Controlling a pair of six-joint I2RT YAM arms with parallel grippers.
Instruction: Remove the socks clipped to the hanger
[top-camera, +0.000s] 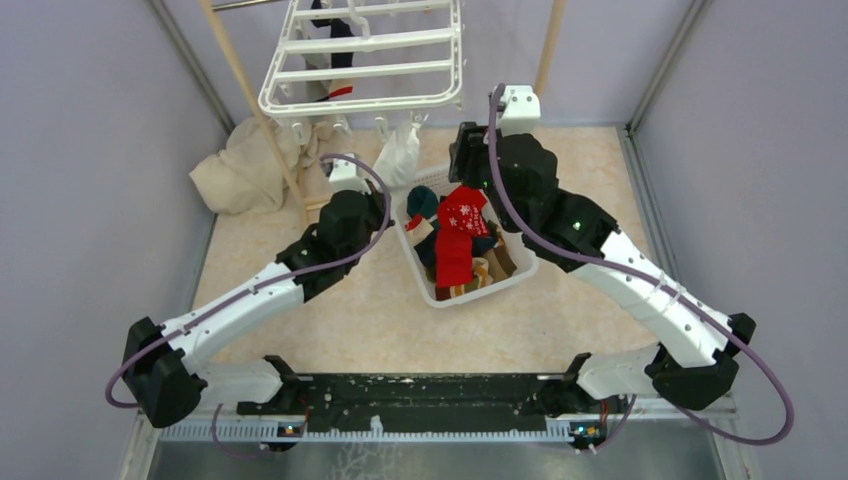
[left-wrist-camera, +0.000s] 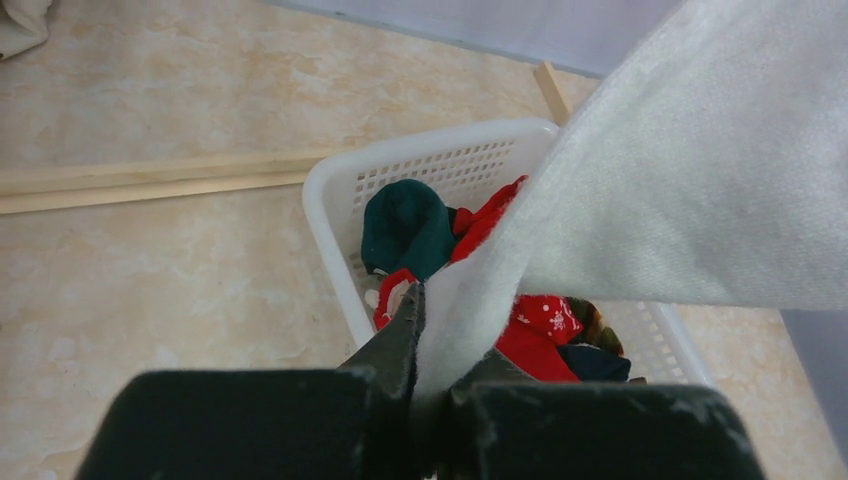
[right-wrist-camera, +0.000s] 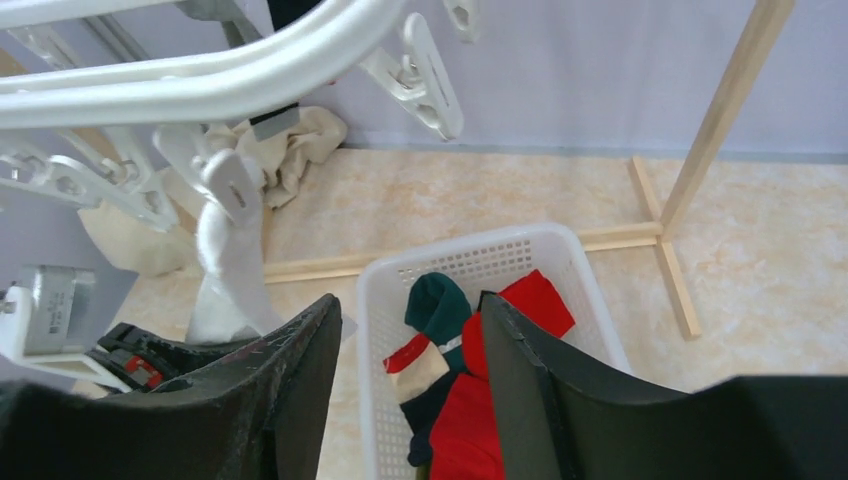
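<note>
The white hanger (top-camera: 375, 104) hangs at the top of the top view. A white sock (top-camera: 401, 152) hangs from a clip on its front edge. My left gripper is shut on the lower end of this sock, which stretches up to the right in the left wrist view. My right gripper stands to the right of the sock, below the hanger; its fingers are apart, with nothing visible between them. Further back on the hanger, a dark sock (top-camera: 342, 58) hangs behind the bars.
Under the grippers stands a white basket (top-camera: 427, 296) with several socks in it, among them a red one (top-camera: 454, 258) and a green one (right-wrist-camera: 438, 305). Beige cloth (top-camera: 235, 180) lies at the back left. Wooden posts (top-camera: 549, 45) flank the hanger. The floor in front is clear.
</note>
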